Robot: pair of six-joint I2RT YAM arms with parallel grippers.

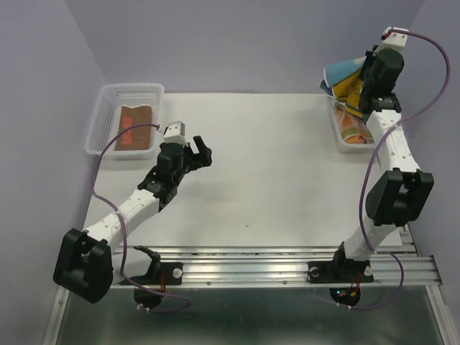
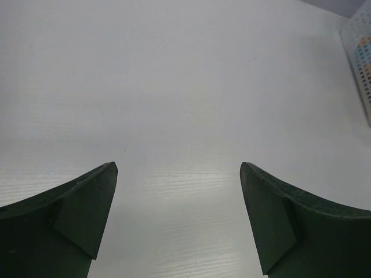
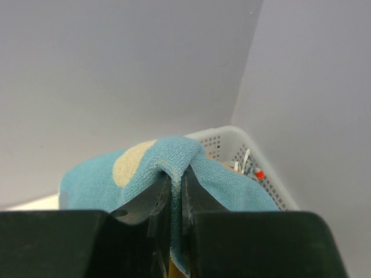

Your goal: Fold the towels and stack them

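Note:
My right gripper is shut on a light blue towel (image 3: 122, 179) with a cream spot, raised over the right basket (image 1: 345, 144); some yellow cloth (image 1: 346, 92) shows beneath it. Orange and other cloths lie in that basket. In the top view my left gripper (image 1: 198, 149) stands open over the bare table, left of centre, its fingers empty in the left wrist view. A brown folded towel (image 1: 134, 128) lies in the left basket (image 1: 100, 118).
The middle and front of the white table (image 1: 251, 180) are clear. Grey walls rise behind and at both sides of the baskets.

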